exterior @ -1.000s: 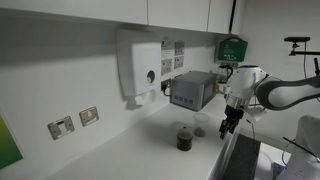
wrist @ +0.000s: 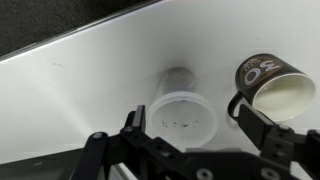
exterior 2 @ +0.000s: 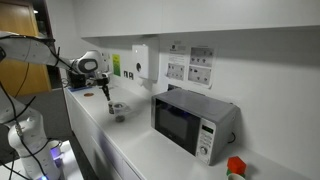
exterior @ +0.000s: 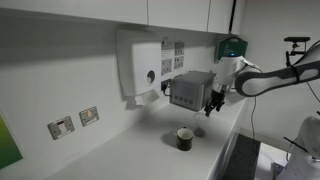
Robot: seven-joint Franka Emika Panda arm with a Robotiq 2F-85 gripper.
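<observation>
A clear cup or jar with a round white rim stands on the white counter, seen from above in the wrist view. To its right lies or leans a dark mug with a white inside and white lettering; in exterior view 1 this mug stands upright. The clear vessel is just behind it there. My gripper is open, its fingers spread either side of the clear vessel's rim in the wrist view. From exterior view 1 the gripper hangs above the vessel, apart from it.
A microwave stands against the wall farther along the counter. A white dispenser is fixed to the wall. Near the microwave's far side sits a red object. The counter's front edge runs close to the vessels.
My gripper has moved left and up in exterior view 1, from beyond the counter's front edge to above the clear vessel. The mug and vessel have stayed put.
</observation>
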